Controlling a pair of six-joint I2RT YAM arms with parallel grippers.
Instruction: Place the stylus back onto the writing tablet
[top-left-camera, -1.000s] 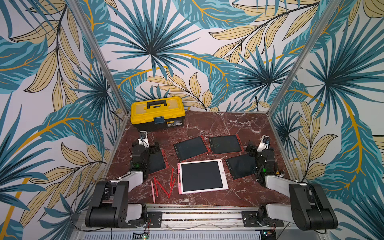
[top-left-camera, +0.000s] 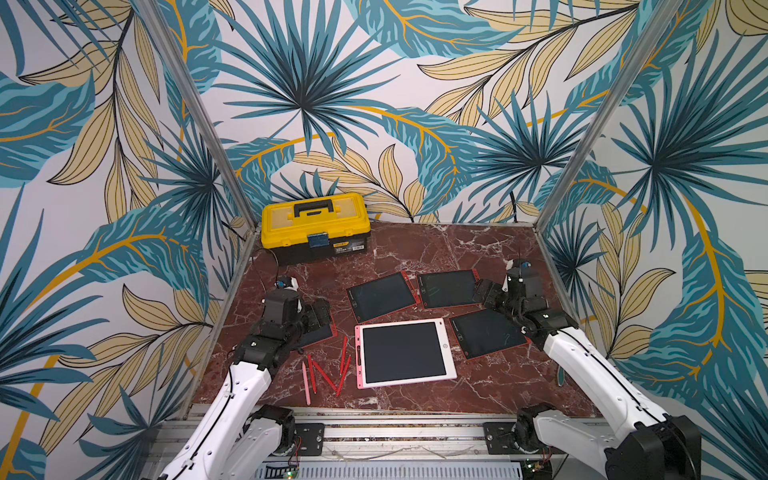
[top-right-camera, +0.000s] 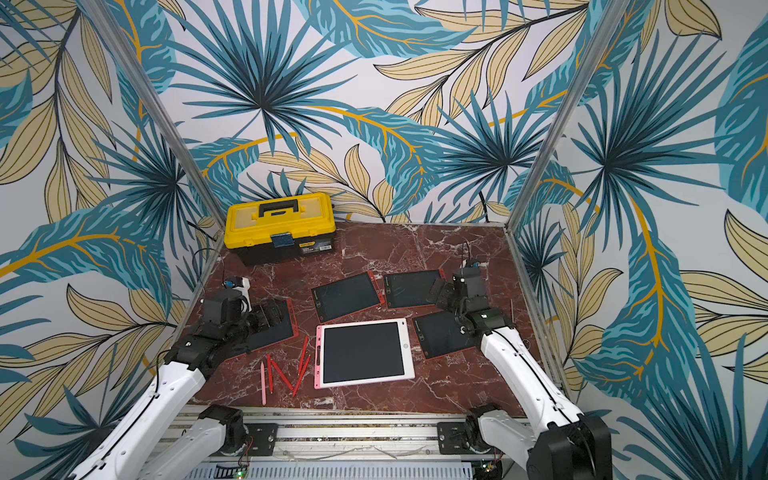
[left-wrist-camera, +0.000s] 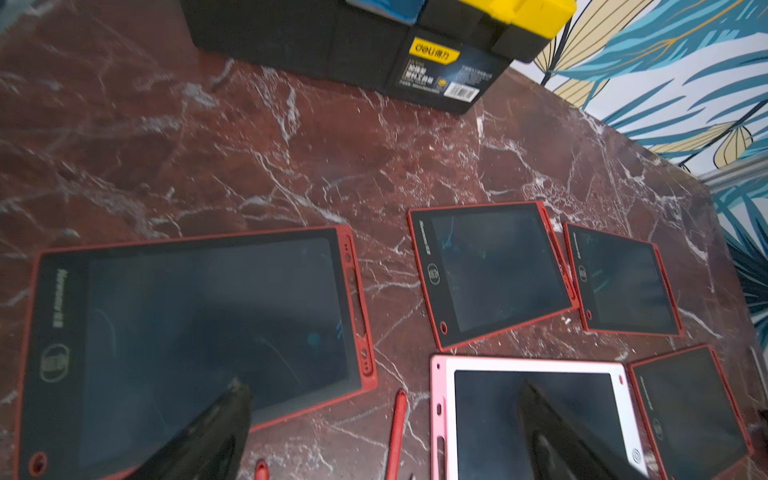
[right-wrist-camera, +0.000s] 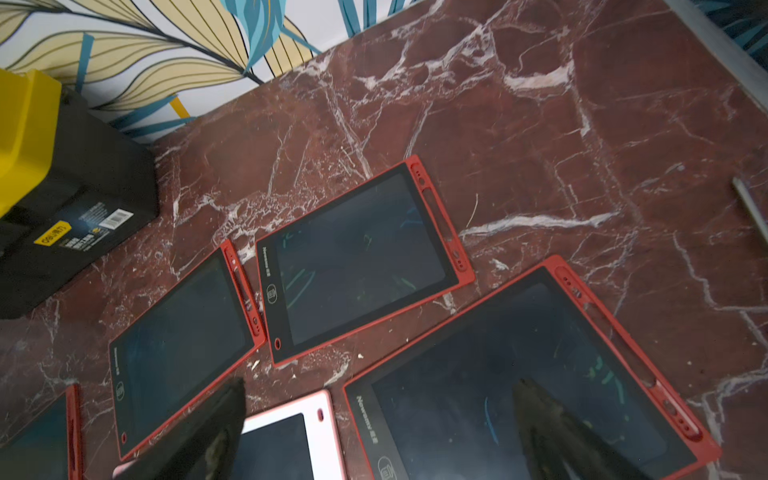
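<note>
A pink-and-white writing tablet (top-left-camera: 404, 352) lies at the front middle, with red-framed tablets (top-left-camera: 380, 296) around it. Several red styluses (top-left-camera: 344, 360) and a pink stylus (top-left-camera: 305, 380) lie loose left of the white tablet. My left gripper (top-left-camera: 316, 316) is over the left red tablet; in the left wrist view its blurred fingers (left-wrist-camera: 212, 436) are spread wide, nothing between. My right gripper (top-left-camera: 486, 294) hangs over the right tablets; in the right wrist view its fingers (right-wrist-camera: 548, 424) are also spread, holding nothing.
A yellow and black toolbox (top-left-camera: 314, 228) stands at the back left. The back right of the marble table (top-left-camera: 496, 244) is clear. Metal frame posts and walls border the table.
Both arms have extended over the table. The tablets and styluses have not moved.
</note>
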